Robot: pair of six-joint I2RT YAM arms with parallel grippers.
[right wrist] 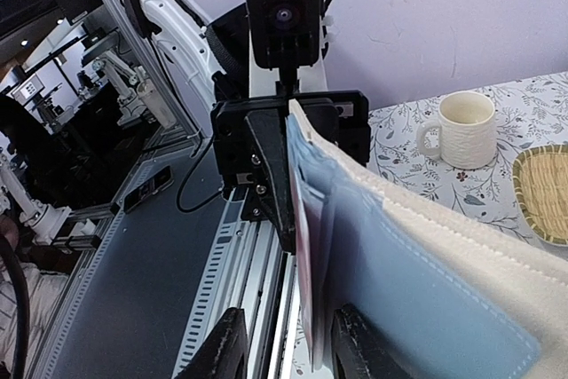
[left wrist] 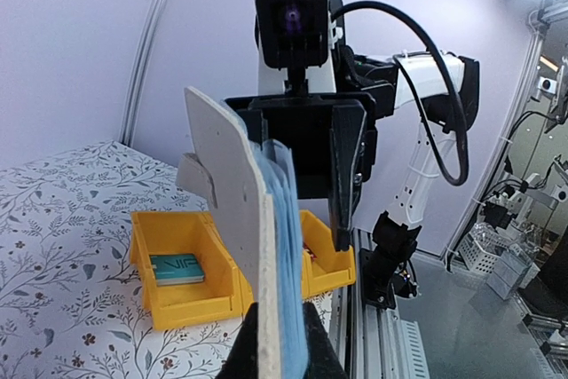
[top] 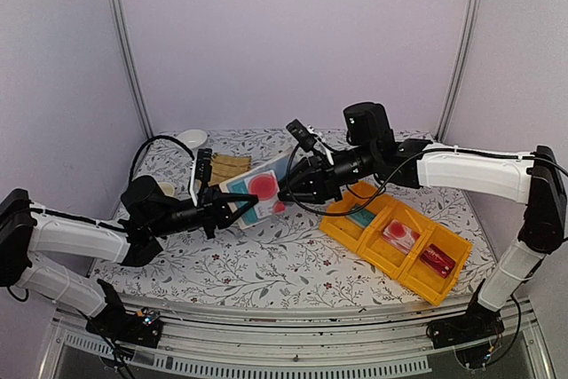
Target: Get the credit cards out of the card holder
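Note:
The card holder (top: pixel 284 166), cream outside and blue inside, hangs unfolded above the table. A card with a red circle (top: pixel 263 185) shows in it. My left gripper (top: pixel 240 208) is shut on the holder's left part; in the left wrist view the cream cover (left wrist: pixel 232 161) and blue lining (left wrist: pixel 286 228) run up from between its fingers. At the right side is my right gripper (top: pixel 286 194). In the right wrist view its fingers (right wrist: pixel 232 343) stand apart, with the edge of a pinkish card (right wrist: pixel 304 281) between them, clear of the left finger. Blue lining (right wrist: pixel 417 290) covers the right side there.
A yellow compartment box (top: pixel 377 259) at the right holds a teal card (top: pixel 361 217), a red-and-white card (top: pixel 401 236) and a red item (top: pixel 437 260). At the back left are a white bowl (top: pixel 193 138), a woven mat (top: pixel 232 165) and a white mug (right wrist: pixel 468 130). The front table is clear.

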